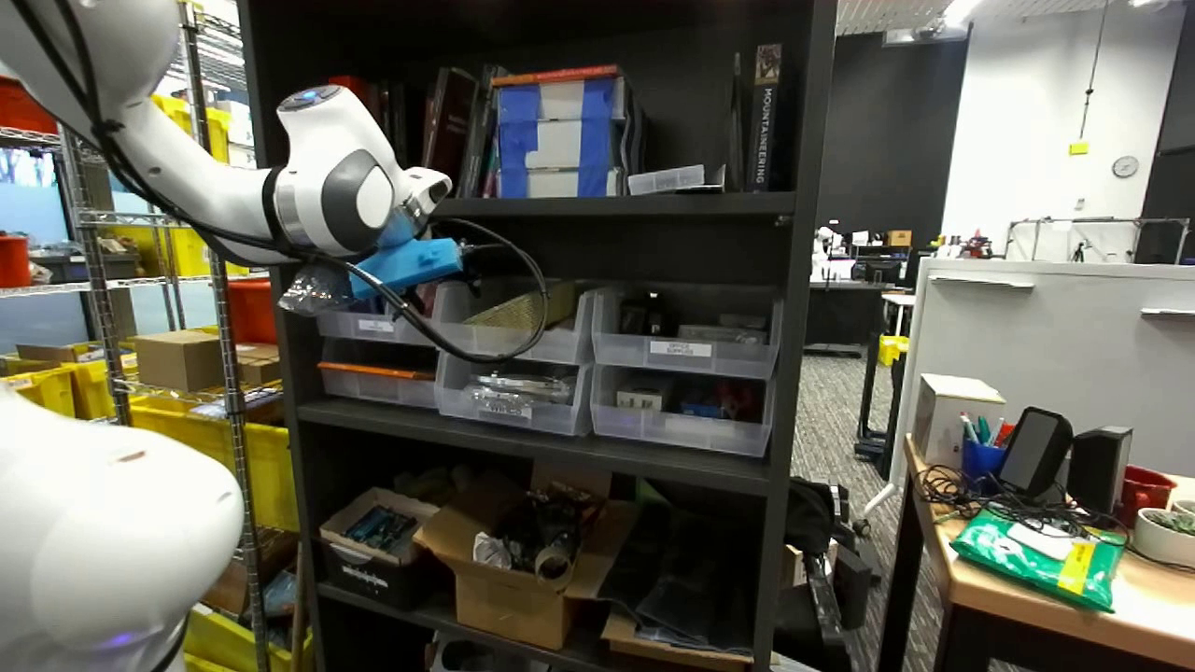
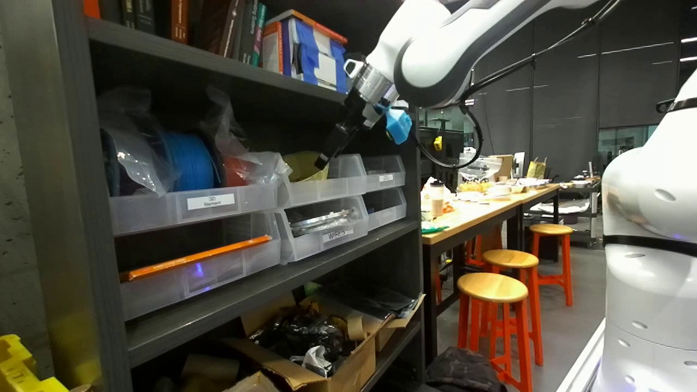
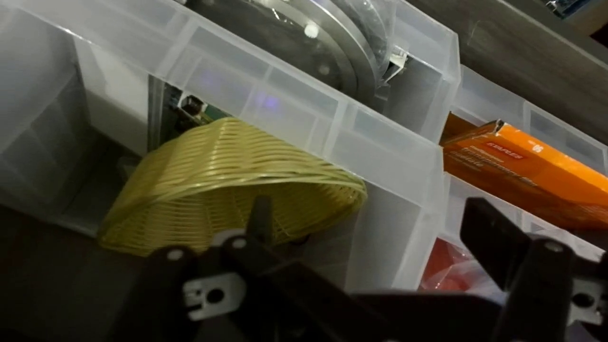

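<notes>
A yellow woven basket (image 3: 233,154) leans on its side in a clear upper bin (image 3: 387,176), its mouth turned toward my gripper. The fingers stand wide apart in the wrist view. One dark fingertip (image 3: 261,213) overlaps the basket's mouth, while the other finger (image 3: 490,239) is over the neighbouring bin, and nothing is gripped. From the side, my gripper (image 2: 324,159) points down at the front of the basket (image 2: 304,166); whether it touches cannot be told. In exterior view 1 the wrist hides the fingers, and the basket (image 1: 527,312) shows behind the cable.
Other clear bins (image 1: 683,347) flank and underlie this one. An orange box (image 3: 530,165) lies in a lower bin. Bagged filament spools (image 2: 189,160) fill the adjoining bin. The shelf board (image 2: 255,59) above limits height; open room lies in front.
</notes>
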